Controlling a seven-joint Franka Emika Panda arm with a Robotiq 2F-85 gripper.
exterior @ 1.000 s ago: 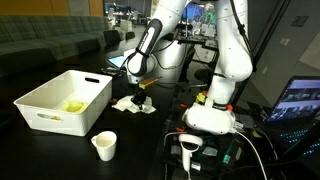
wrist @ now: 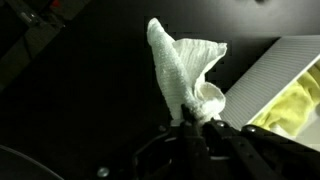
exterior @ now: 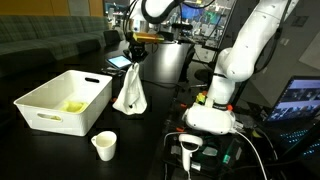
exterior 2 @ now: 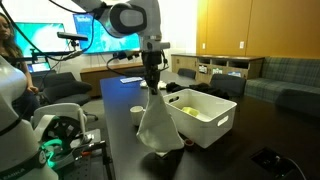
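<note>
A white cloth (exterior: 131, 92) hangs from my gripper (exterior: 136, 62), which is shut on its upper part. In exterior view 2 the cloth (exterior 2: 157, 128) drapes down in a wide fold below the gripper (exterior 2: 154, 86), its lower edge close to the dark table; whether it still touches is hard to tell. The wrist view has the cloth (wrist: 182, 70) bunched between the fingers and spreading out over the black tabletop.
A white box (exterior: 62, 117) with a yellow cloth (exterior: 73, 106) in it stands beside the hanging cloth. A white mug (exterior: 104, 146) is on the table in front of the box. Bare table (exterior: 140, 145) lies to the mug's right.
One second ago the gripper was low at the cloth on the table. It has since risen, lifting the cloth from a crumpled heap into a hanging sheet. Box and mug have stayed put.
</note>
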